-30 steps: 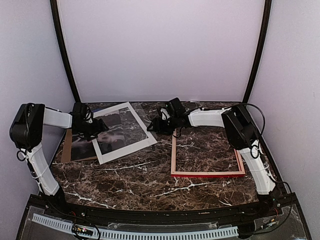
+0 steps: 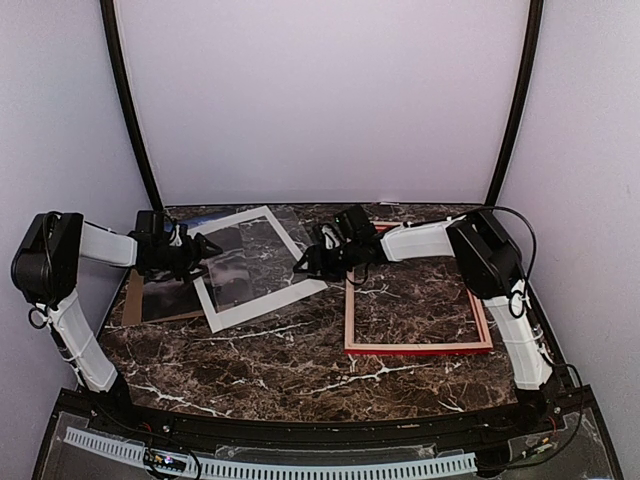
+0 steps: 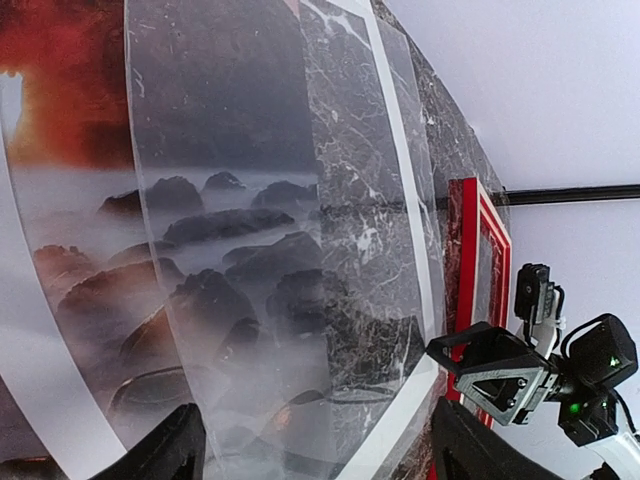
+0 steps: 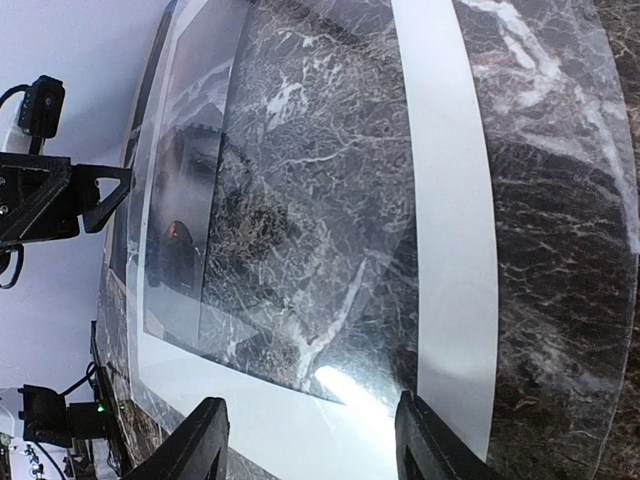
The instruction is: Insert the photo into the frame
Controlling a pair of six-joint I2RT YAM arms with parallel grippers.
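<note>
The photo, a red sky over dark rocks, lies at the left, partly beneath the white mat. A clear sheet lies with the mat and reaches past its border. The mat lies askew on the marble table. At its left side, my left gripper holds its fingers apart over the photo and mat, with nothing gripped. My right gripper is by the mat's right border, its fingers spread above the border. The red frame lies at the right, beside the mat.
A brown board shows at the photo's left edge. Bare marble table stretches across the front. The right arm passes over the red frame.
The mat has slid to the right and slightly toward the front. Both grippers' fingers have spread apart, and the left arm has drawn a little to the left.
</note>
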